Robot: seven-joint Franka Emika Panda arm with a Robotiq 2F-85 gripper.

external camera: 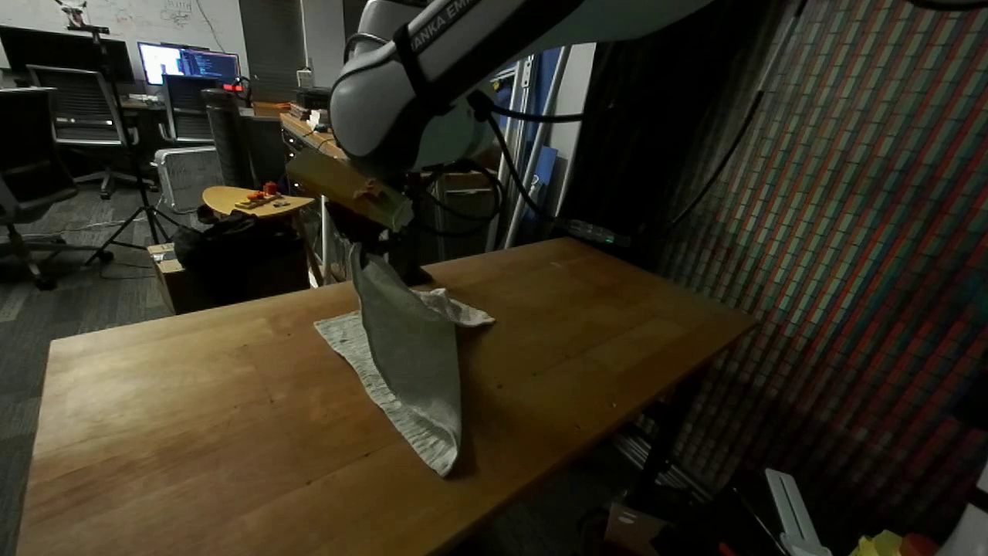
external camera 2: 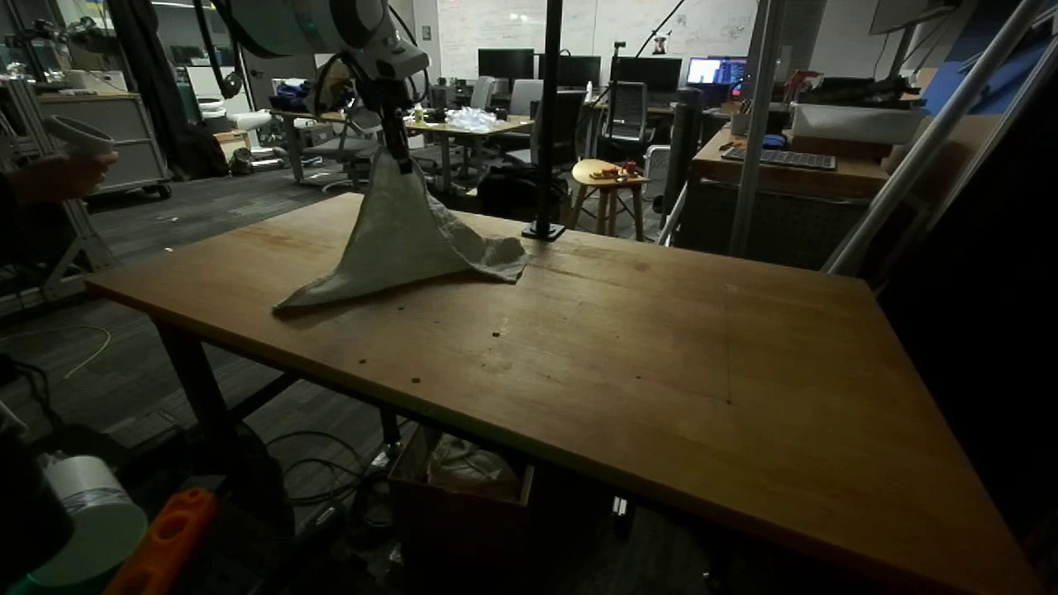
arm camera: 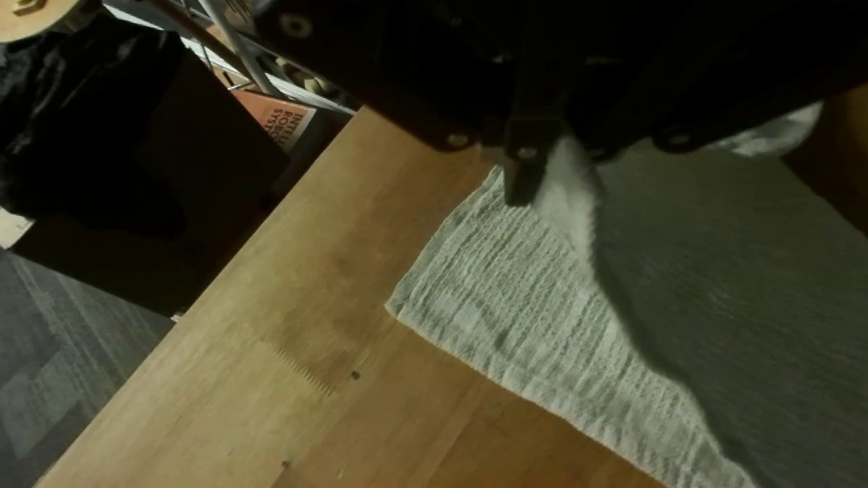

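A grey-white cloth [external camera: 407, 338] is partly lifted off the wooden table [external camera: 213, 408]. My gripper [external camera 2: 404, 164] is shut on one part of it, above the tabletop. From there the cloth [external camera 2: 382, 243] hangs like a tent, its lower edges resting on the table. In the wrist view a ribbed part of the cloth [arm camera: 521, 301] lies flat on the wood, with the raised, darker layer folding over it at the right. One fingertip [arm camera: 523, 187] shows against the cloth; the other is hidden in shadow and fabric.
A black post [external camera 2: 543, 230] rises from the table's far edge, close to the cloth. Bare tabletop spreads on both sides. A black bag [external camera: 236, 242] sits on a box beyond the far edge, near a small wooden stool [external camera: 250, 199].
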